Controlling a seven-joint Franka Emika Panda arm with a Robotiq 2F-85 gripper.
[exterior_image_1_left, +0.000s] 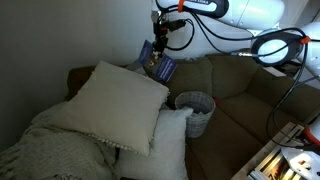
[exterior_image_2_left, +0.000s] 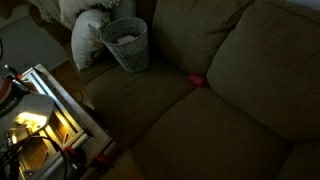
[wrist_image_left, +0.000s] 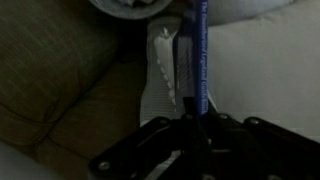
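A dark blue flat item like a book (exterior_image_1_left: 162, 68), with small print along its narrow edge, hangs tilted in front of the wall and sofa back in exterior view 1. My gripper (exterior_image_1_left: 158, 44) is shut on its upper part. In the wrist view the blue book (wrist_image_left: 202, 55) extends away edge-on from between the dark fingers of my gripper. It is held in the air behind the cream pillow (exterior_image_1_left: 118, 108), left of and above the wicker basket (exterior_image_1_left: 196, 118). Shadow hides the exact finger contact.
The brown sofa (exterior_image_2_left: 160, 105) has a small red item to the right of the wicker basket (exterior_image_2_left: 130, 52), which holds something pale. The cream pillow and a knit blanket (exterior_image_1_left: 50, 155) fill the left side.
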